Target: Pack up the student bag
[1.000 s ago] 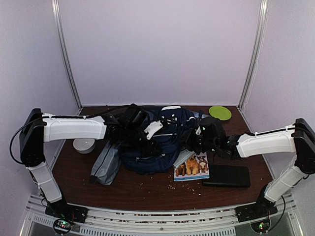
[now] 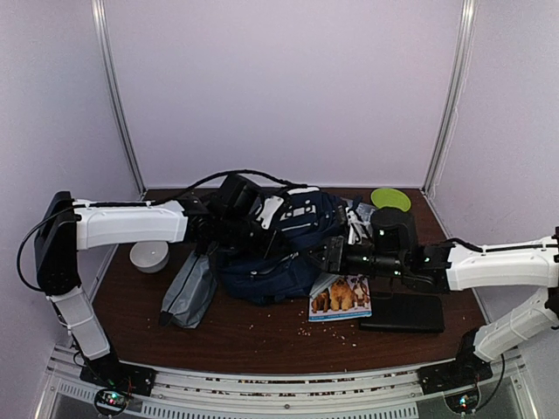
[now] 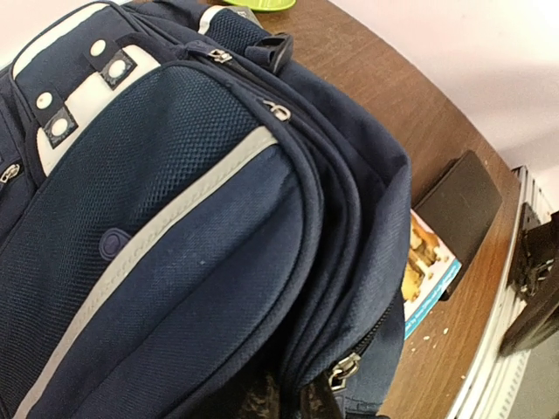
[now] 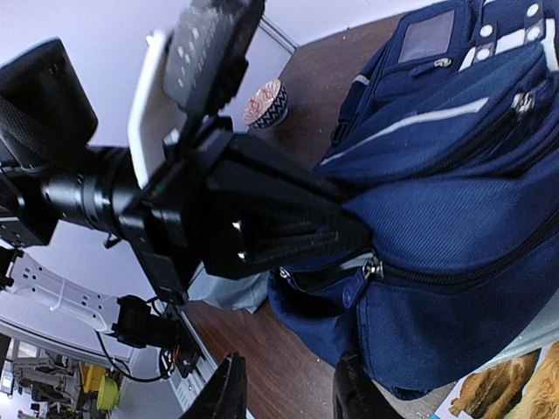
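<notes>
The navy backpack (image 2: pixel 306 223) lies in the middle of the table, zippers along its front. My left gripper (image 2: pixel 279 244) is shut on the backpack's fabric near a zipper; in the left wrist view its tips are mostly buried in the folds at the bottom edge. My right gripper is part open just below the bag's front pocket, with nothing visible between its fingers; a zipper pull (image 4: pixel 358 284) hangs just above it. A dog-picture book (image 2: pixel 339 301) and a black flat case (image 2: pixel 402 314) lie at the right, a grey pouch (image 2: pixel 188 292) at the left.
A bowl (image 2: pixel 148 257) sits at the far left, a green plate (image 2: pixel 390 198) at the back right. The front strip of the table is bare apart from small crumbs. Walls enclose the back and sides.
My left gripper has risen, lifting the bag's fabric a little. My right arm has swung slightly toward the front, its gripper now beside the bag's front.
</notes>
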